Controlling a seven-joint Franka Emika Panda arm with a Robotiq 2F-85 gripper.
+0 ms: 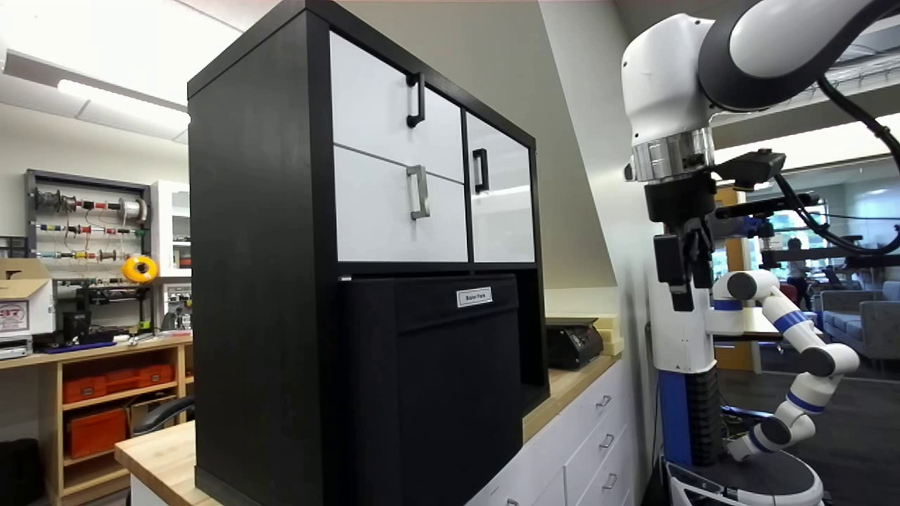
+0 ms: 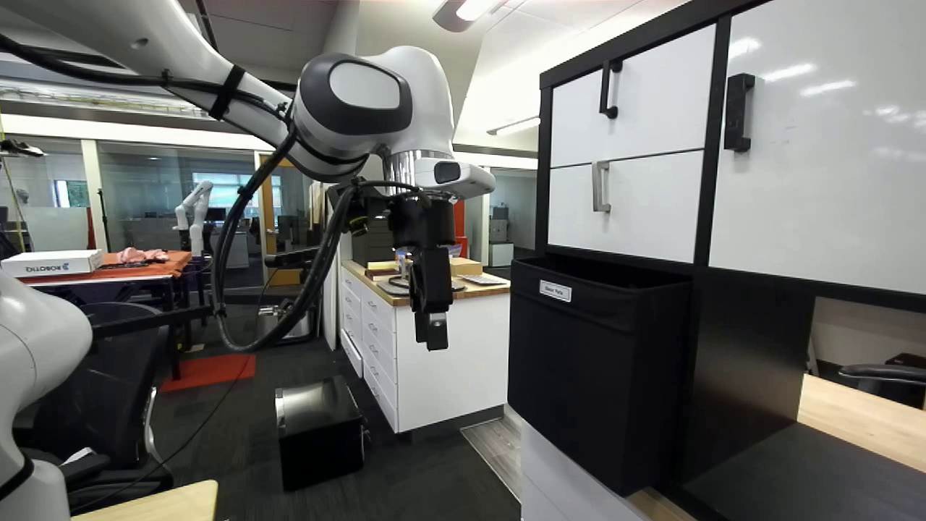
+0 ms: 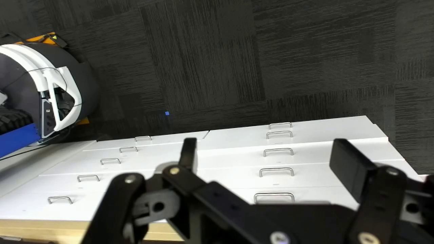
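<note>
My gripper is open, its two dark fingers wide apart with nothing between them in the wrist view. In exterior view 2 the gripper (image 2: 431, 334) hangs downward in free air, to the left of the black cabinet (image 2: 757, 347). White drawer fronts (image 2: 621, 213) and a larger white door (image 2: 825, 156) with a dark handle (image 2: 738, 113) are closed. The upper drawer handle (image 1: 415, 100) is black, the lower handle (image 1: 419, 192) silver. Below them, a black fabric bin (image 1: 455, 362) with a white label (image 1: 474, 296) stands partly pulled out of the cabinet.
Beneath my gripper lie white counter drawers (image 3: 232, 179) with metal handles and dark carpet (image 3: 325, 61). A dark device (image 1: 574, 341) sits on the wooden counter. Another robot's wheeled base (image 1: 759, 485) stands behind my arm. A black box (image 2: 319, 434) occupies the floor.
</note>
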